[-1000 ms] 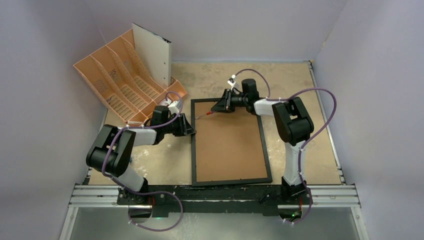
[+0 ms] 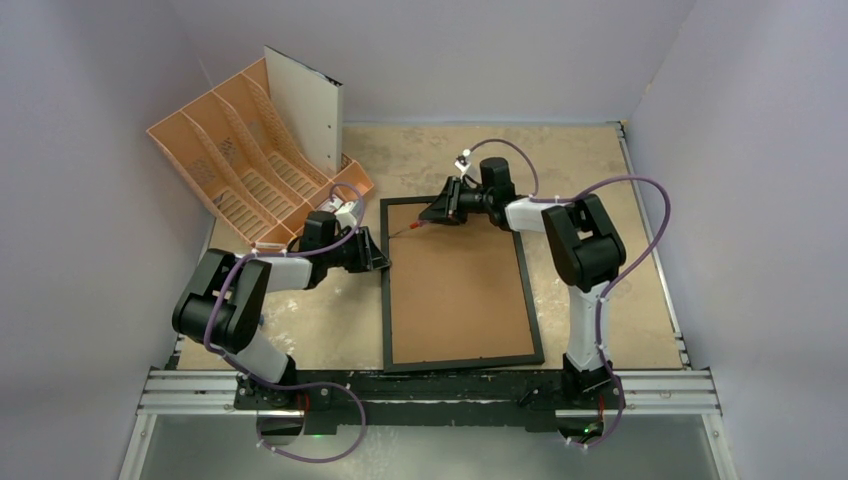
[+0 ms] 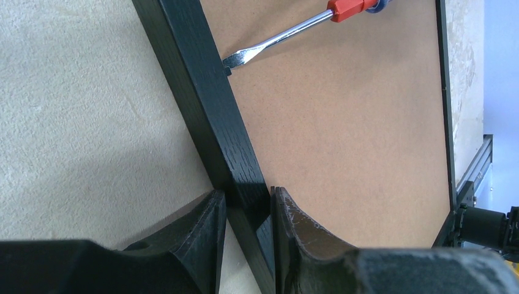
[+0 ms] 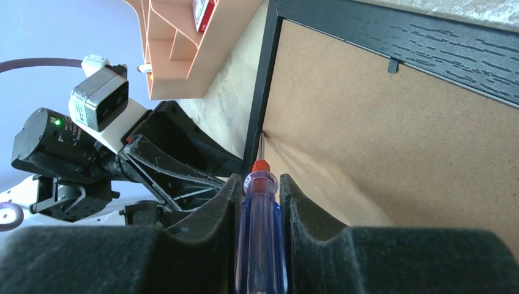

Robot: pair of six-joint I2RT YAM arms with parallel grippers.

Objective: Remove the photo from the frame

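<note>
The black picture frame (image 2: 387, 320) lies back up on the table, its brown backing board (image 2: 460, 295) facing the cameras. My left gripper is shut on the frame's left rail, one finger on each side. A screwdriver with a red and blue handle (image 4: 261, 233) is in my right gripper, which is shut on that handle. In the left wrist view, the flat steel tip (image 3: 242, 57) touches a small dark tab (image 3: 228, 70) at the rail's inner edge. Another tab (image 4: 393, 65) sticks out from the far rail. No photo shows; the board covers the inside.
An orange slotted rack (image 2: 235, 150) stands at the back left, with a white board (image 2: 303, 110) upright in it. The table (image 2: 645, 310) is bare to the right of the frame. The frame's near edge lies by the table's front edge.
The right gripper and screwdriver have shifted very slightly to the left, the tip staying at the frame's left rail. The left arm and the frame look unmoved.
</note>
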